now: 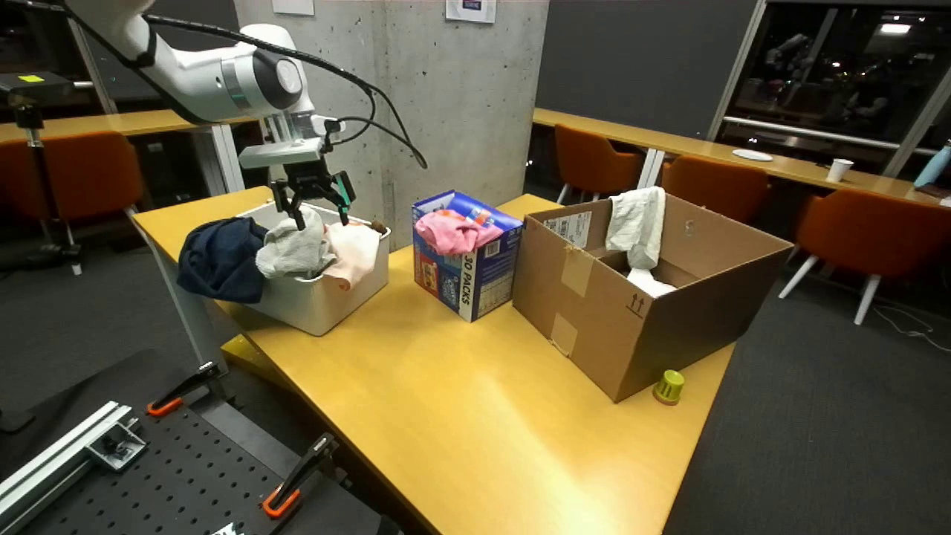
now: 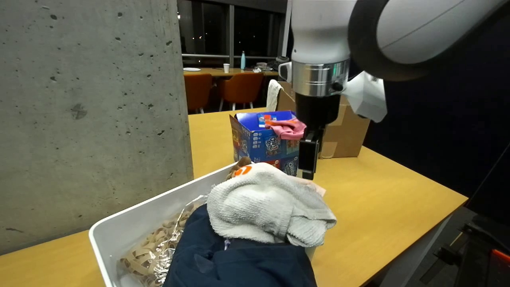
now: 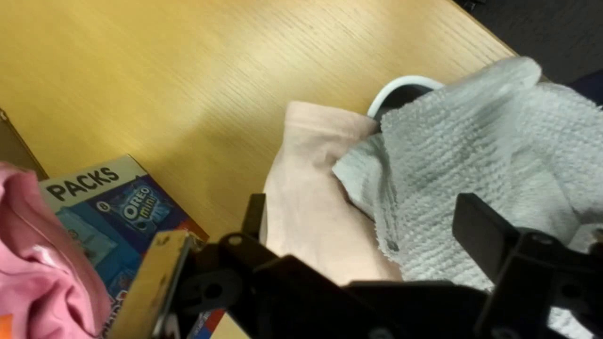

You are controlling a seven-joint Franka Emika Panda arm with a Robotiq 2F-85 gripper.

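My gripper [image 1: 313, 212] hangs over the white bin [image 1: 328, 307] with its fingers spread wide. In the wrist view the fingers [image 3: 480, 234] stand apart above a grey-white towel [image 3: 452, 169] and a peach cloth [image 3: 316, 186], both draped over the bin's rim. Nothing shows held between them. Beside the towel, a navy cloth [image 1: 223, 258] hangs over the bin's near left corner. A pink cloth [image 1: 455, 233] lies over the edge of the blue snack box [image 1: 495, 276]. Another white cloth [image 1: 637, 223] hangs over the wall of the brown cardboard box [image 1: 579, 334].
Tan and silvery strips [image 2: 160, 244] lie inside the bin. A small green-yellow cup [image 1: 669, 387] stands by the cardboard box near the table's edge. A concrete pillar [image 1: 446, 107] rises behind the bin. The front middle of the table [image 1: 472, 401] is clear.
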